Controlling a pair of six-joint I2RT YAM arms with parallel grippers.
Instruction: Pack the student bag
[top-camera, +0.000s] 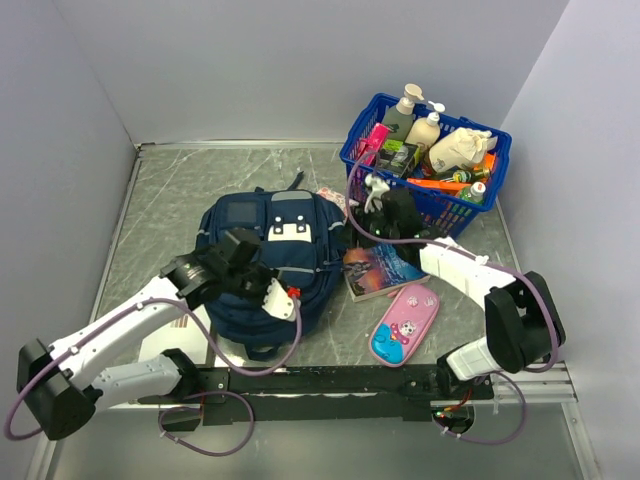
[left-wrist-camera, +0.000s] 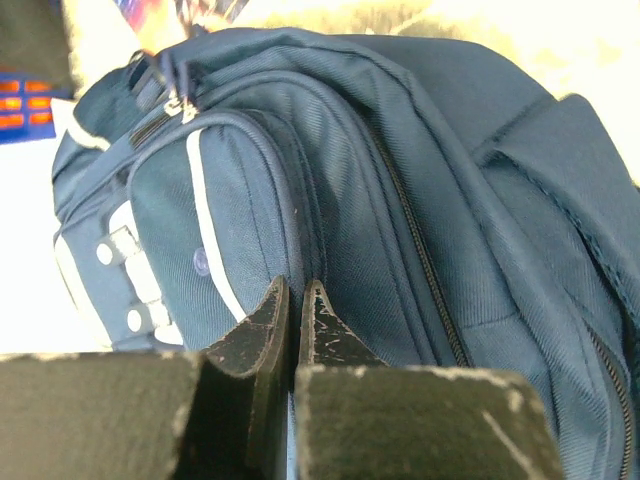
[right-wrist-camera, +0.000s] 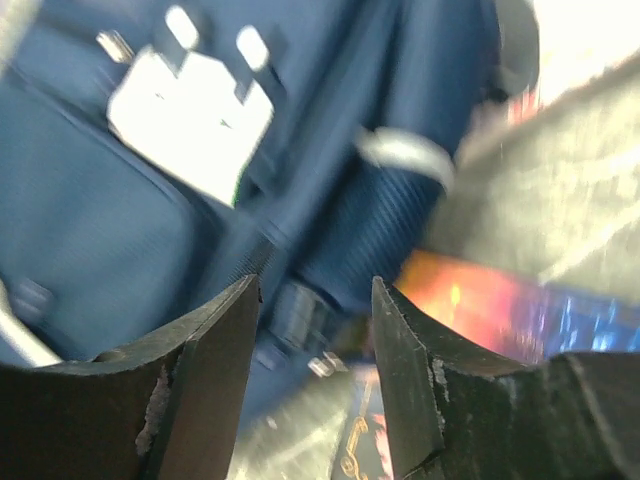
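Observation:
A dark blue backpack (top-camera: 300, 255) lies on the grey floor, left of centre, its white patch facing up. My left gripper is shut on a fold of the bag's fabric, near a white piping line. In the right wrist view, my right gripper stands open over the bag's right side, close to a zip pull; nothing is clearly held between its fingers. A colourful book (top-camera: 375, 272) lies right of the bag, partly under the right arm. The pink pencil case (top-camera: 405, 325) rests in front of it.
A blue basket (top-camera: 435, 205) filled with bottles and packets stands at the back right. One white flat item (top-camera: 170, 340) lies at the front left, partly beneath the left arm. Bare floor (top-camera: 165, 200) shows at the back left.

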